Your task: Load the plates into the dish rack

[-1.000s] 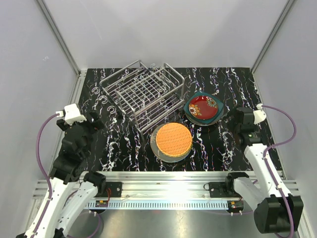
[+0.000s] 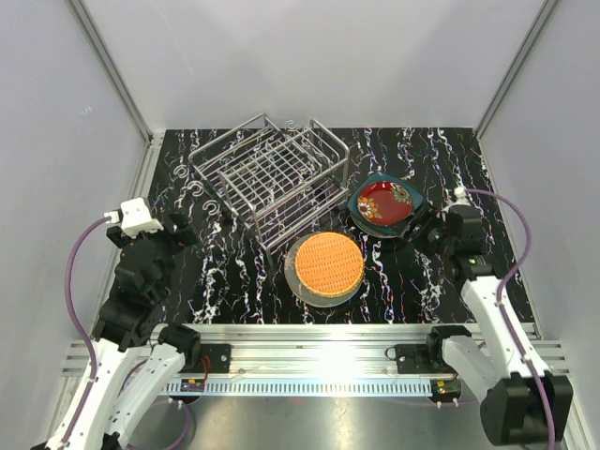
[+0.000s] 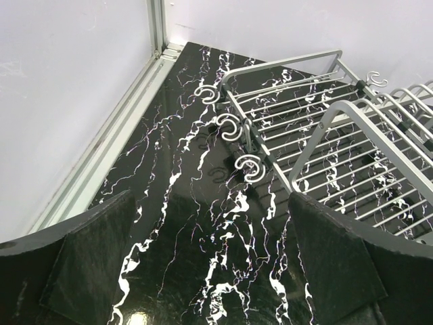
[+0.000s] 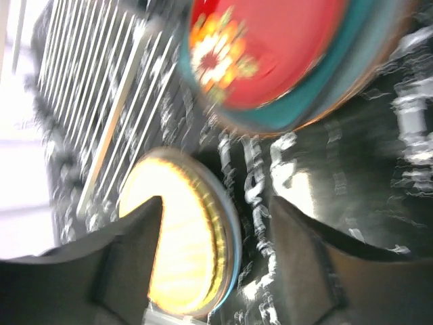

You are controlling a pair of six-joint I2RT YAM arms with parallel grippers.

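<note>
The silver wire dish rack [image 2: 272, 178] stands at the back, left of centre, with no plate in it. Right of it lies a stack: a red flowered plate [image 2: 385, 203] on a squarish teal plate [image 2: 410, 190], with a round rim showing underneath. In front, a yellow-orange woven-looking round plate [image 2: 329, 263] rests on a grey plate [image 2: 292, 274]. My right gripper is partly open just right of the stack, nothing between its fingers. At the left, my left gripper stands open and empty, the rack ahead of it to the right.
Black marbled table [image 2: 225, 291] is bare at the front left and along the right. White walls [image 2: 309, 56] close in the back and sides. Curled wire ends [image 3: 250, 168] stick out from the rack's left side.
My right gripper has swung left and tilted over toward the plate stack. The left arm, the plates and the rack have stayed where they were.
</note>
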